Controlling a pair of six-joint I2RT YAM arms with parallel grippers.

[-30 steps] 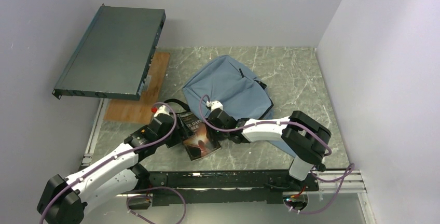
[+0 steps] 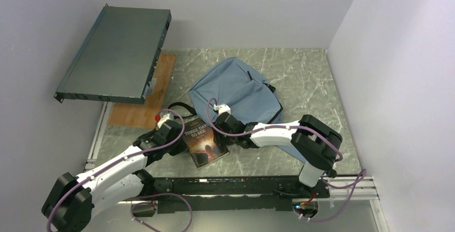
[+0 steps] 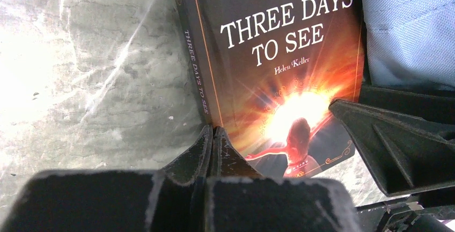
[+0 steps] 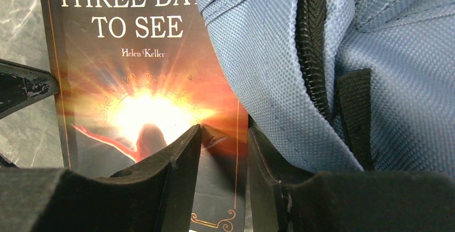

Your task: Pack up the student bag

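A dark book titled "Three Days to See" (image 2: 204, 145) lies face up on the table, its right part beside and partly under the edge of the blue bag (image 2: 239, 89). At the spine of the book (image 3: 257, 81), my left gripper is shut, nothing showing between its fingertips. My right gripper has one finger on the cover and the other past the right edge, shut on the book. In the right wrist view, the bag (image 4: 268, 55) with its black zipper covers the upper right of the cover.
A large dark metal case (image 2: 115, 52) stands at the left back, over a wooden board (image 2: 161, 84). A black strap (image 2: 182, 106) loops out at the bag's left. Bare marble tabletop (image 2: 306, 81) lies to the right of the bag.
My left gripper has drawn back slightly toward the left and front, uncovering more of the title. Its fingers have closed at the spine and missed the book. The book has shifted slightly, while the right arm and the bag look unmoved.
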